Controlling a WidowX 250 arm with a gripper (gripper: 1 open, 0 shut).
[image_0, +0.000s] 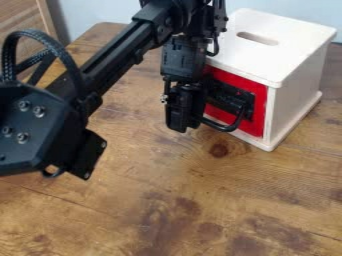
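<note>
A white wooden box (295, 75) stands on the table at the upper right, with a red front panel (241, 72) facing left. The black gripper (230, 104) is at that red face, its front end reaching against or into it, partly hiding it. I cannot tell whether its fingers are open or shut, or whether anything is between them.
The wooden table (160, 210) is clear in the foreground and to the right below the box. The black arm spans the upper left and middle, with a bulky joint at the left edge. The box's top has an oval slot.
</note>
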